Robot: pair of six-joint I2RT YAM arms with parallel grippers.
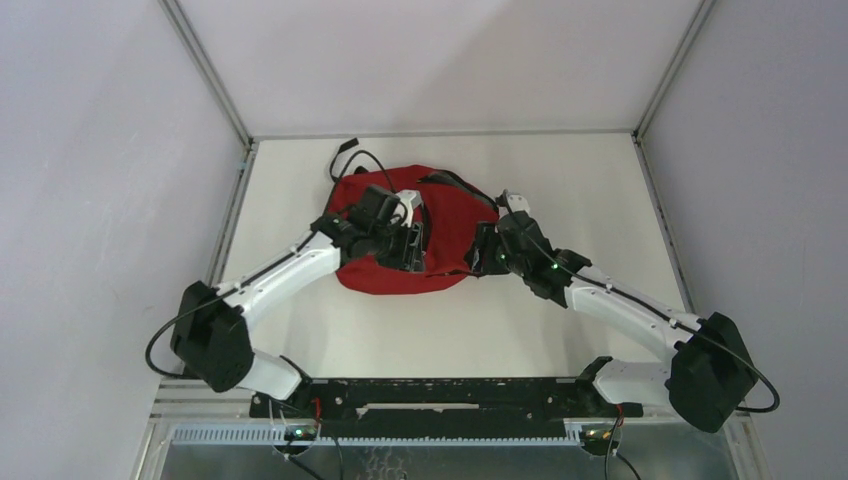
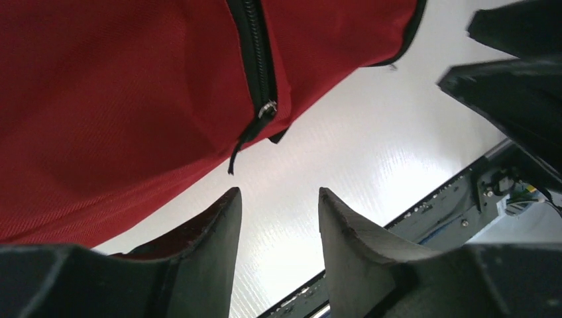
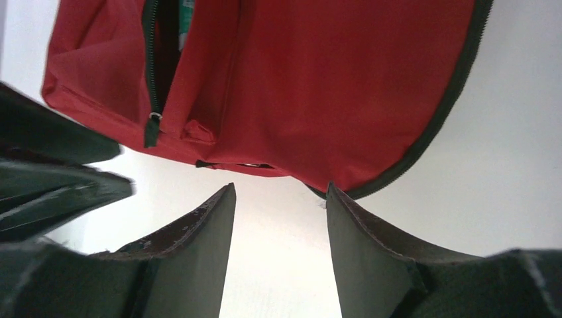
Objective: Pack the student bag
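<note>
A red bag [image 1: 385, 280] with black zippers lies on the white table, under both grippers. In the left wrist view my left gripper is open above its front edge, a zipper pull [image 2: 255, 128] just beyond the fingertips. My right gripper hangs open over the bag's right-front edge, with black trim [image 3: 434, 122] near it. The right wrist view shows the same zipper pull [image 3: 152, 126] and something green [image 3: 186, 18] inside an opening.
The table [image 1: 600, 190] is clear around the bag, with walls at the back and sides. The two grippers are close together at the middle.
</note>
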